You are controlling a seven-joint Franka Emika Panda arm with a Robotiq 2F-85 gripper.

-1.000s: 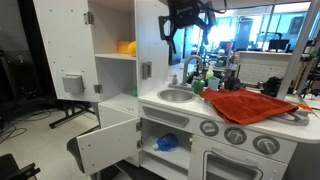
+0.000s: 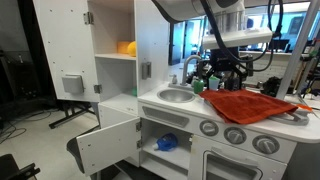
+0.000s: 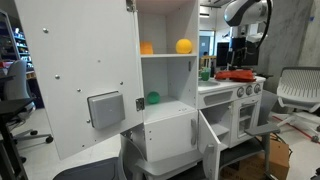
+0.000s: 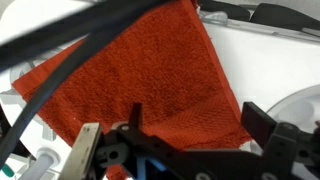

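A red cloth (image 2: 245, 106) lies spread over the stove side of the white toy kitchen's counter, its front edge hanging a little over. My gripper (image 2: 228, 84) is low above the cloth's back left part. From the wrist view, the cloth (image 4: 150, 70) fills the middle, with a fold near its lower right edge. My gripper stands open there, its two dark fingers (image 4: 262, 124) apart with nothing held between them. Whether the fingertips touch the cloth I cannot tell.
Left of the cloth are the sink (image 2: 177, 95) and faucet (image 2: 188, 68), with green items nearby. Below, a cabinet door (image 2: 108, 146) hangs open, and a blue object (image 2: 167, 142) sits on the shelf. A yellow ball (image 3: 184, 46) rests on the upper shelf.
The arm has swung right and come down from above the sink to just over the red cloth. The cloth looks the same as before.
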